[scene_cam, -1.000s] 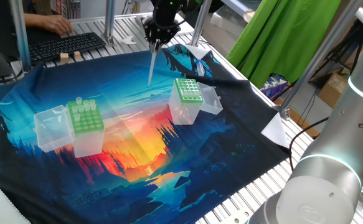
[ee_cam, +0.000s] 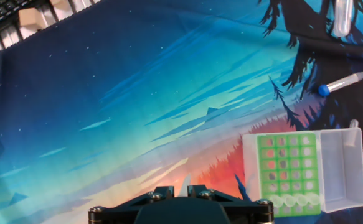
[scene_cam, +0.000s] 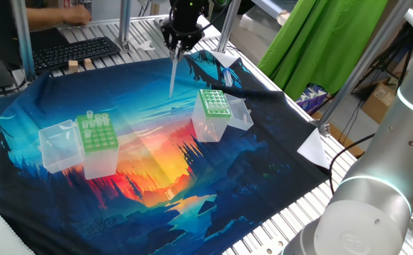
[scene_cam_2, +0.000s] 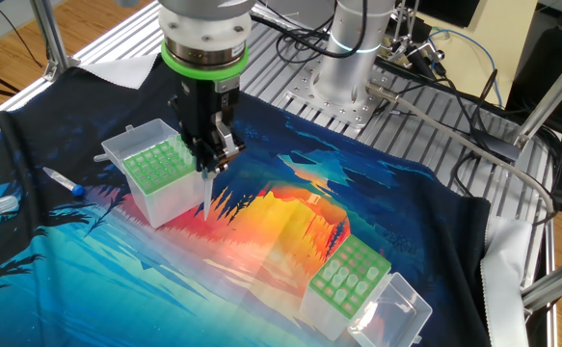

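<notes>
My gripper (scene_cam: 176, 52) is shut on a slender translucent pipette tip (scene_cam: 173, 76), which hangs point down above the cloth. In exterior view 2, the held tip (scene_cam_2: 207, 198) appears beside a box with a green rack (scene_cam_2: 158, 166). From the wrist, only a short part of the tip (ee_cam: 185, 184) shows between the fingers. That box's rack (ee_cam: 287, 165) lies to the right, with a row of clear tips at its near end. A second open box has a green rack (scene_cam: 98, 133) with several tips standing up in it, on the left in exterior view 1.
A blue-capped pen or tube (ee_cam: 344, 83) and a clear tube (ee_cam: 343, 17) lie beyond the right-hand box. Open lids flank both boxes. The printed cloth (scene_cam: 146, 159) between them is bare. A keyboard (scene_cam: 77, 52) and a person's hand are at the back.
The arm, the held tip and both boxes look unmoved. Only the person's hand by the keyboard has shifted.
</notes>
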